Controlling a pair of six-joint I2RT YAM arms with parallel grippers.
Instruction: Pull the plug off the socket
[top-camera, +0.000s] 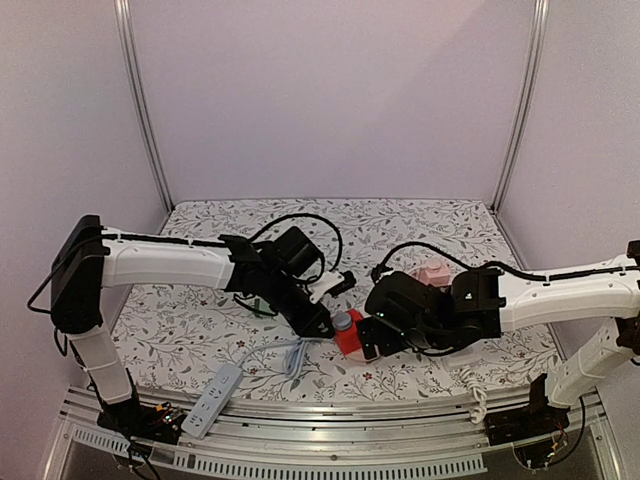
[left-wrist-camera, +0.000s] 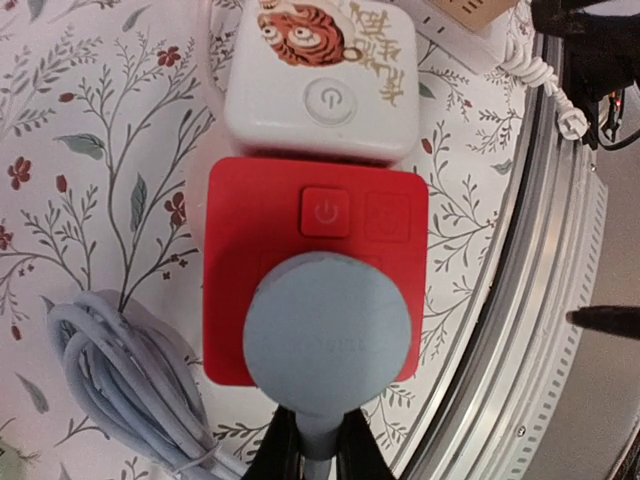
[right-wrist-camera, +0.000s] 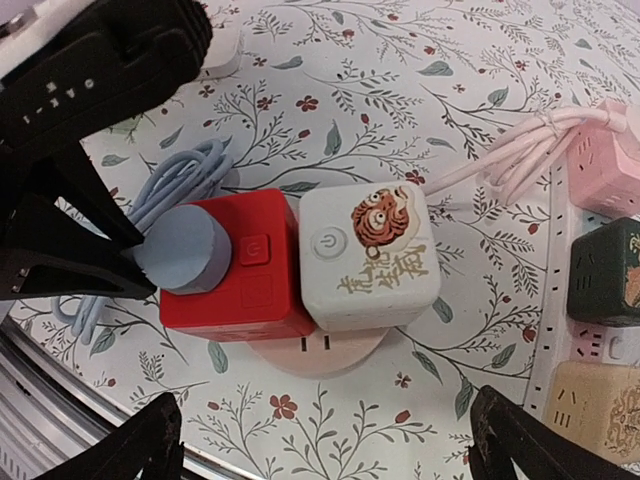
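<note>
The round blue-grey plug (left-wrist-camera: 326, 325) sits against the red socket block (left-wrist-camera: 235, 225), whose face carries a power symbol. My left gripper is shut on the plug's narrow neck, where the cable leaves it; the fingers hide part of this neck. Against the red block's other side is a white block (right-wrist-camera: 365, 255) with a tiger picture, and a round pink base (right-wrist-camera: 325, 355) shows beneath both. In the right wrist view my right gripper stands open, its fingers wide apart and free of the blocks.
The bundled grey cable (left-wrist-camera: 135, 385) lies beside the red block. A long white strip (top-camera: 212, 400) rests at the front left. Other plug blocks, one of them dark green (right-wrist-camera: 605, 270), stand on a strip at the right. Patterned cloth behind the arms is clear.
</note>
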